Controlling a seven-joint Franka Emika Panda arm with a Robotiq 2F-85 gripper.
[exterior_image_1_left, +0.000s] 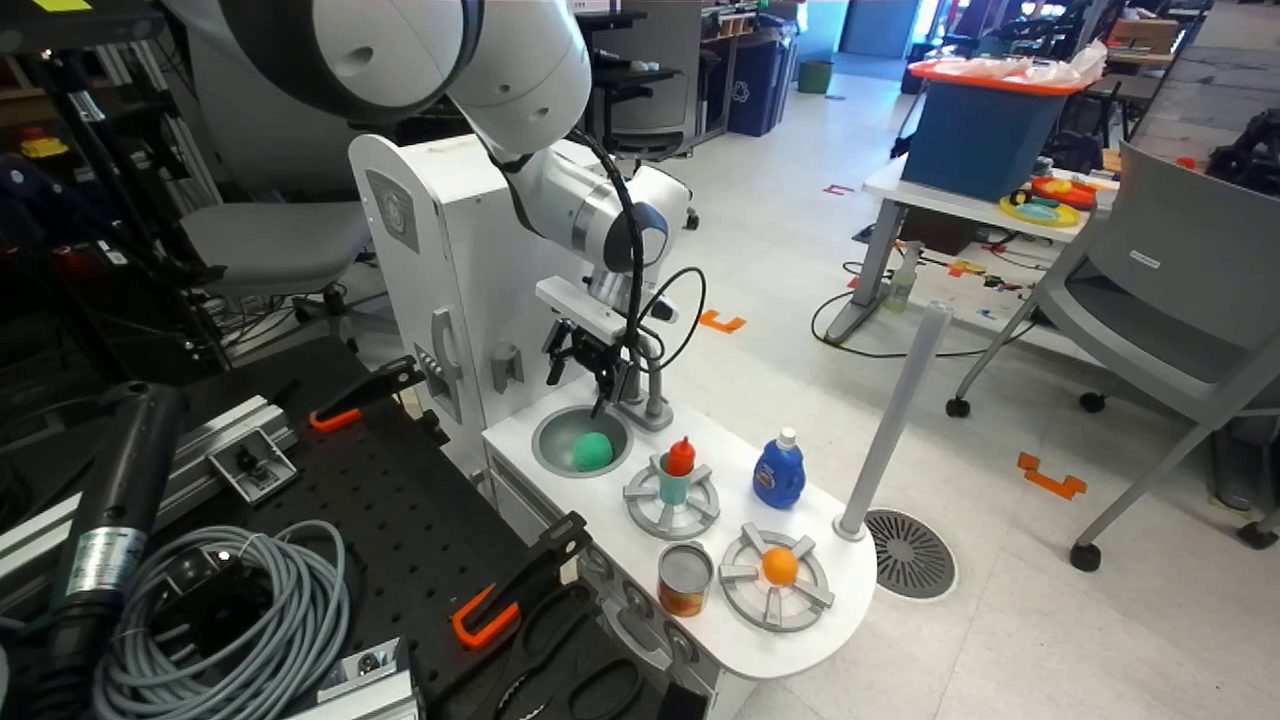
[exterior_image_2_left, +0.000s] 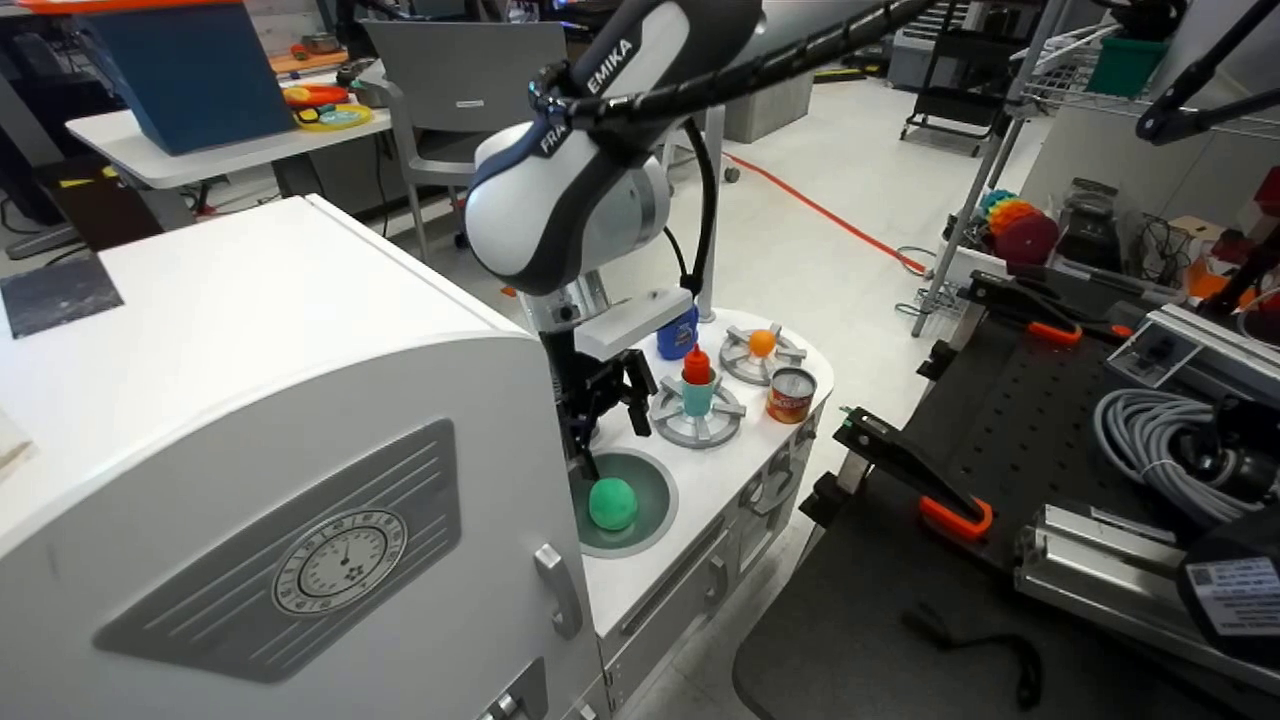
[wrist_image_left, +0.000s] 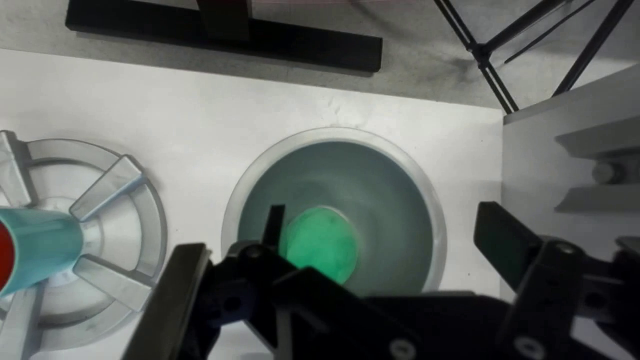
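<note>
A green ball (exterior_image_1_left: 591, 451) lies in the round grey sink (exterior_image_1_left: 546, 430) of the toy kitchen. My gripper (exterior_image_2_left: 615, 446) hangs above the sink, its fingers spread apart and nothing held between them. In the wrist view the ball (wrist_image_left: 322, 243) rests in the basin, partly covered by the dark gripper parts, while a finger (wrist_image_left: 507, 243) stands off to the right of the rim. A teal cup (exterior_image_1_left: 673, 482) with a red bottle (exterior_image_1_left: 680, 456) in it stands on the nearer burner. An orange ball (exterior_image_1_left: 780, 566) sits on the other burner.
A can (exterior_image_1_left: 685, 578) stands near the counter's front edge and a blue detergent bottle (exterior_image_1_left: 780, 470) towards the back. The tall white cabinet (exterior_image_2_left: 348, 396) borders the sink on one side. Close by rises the grey faucet (exterior_image_1_left: 649, 402). A post (exterior_image_1_left: 894, 420) stands at the counter's far end.
</note>
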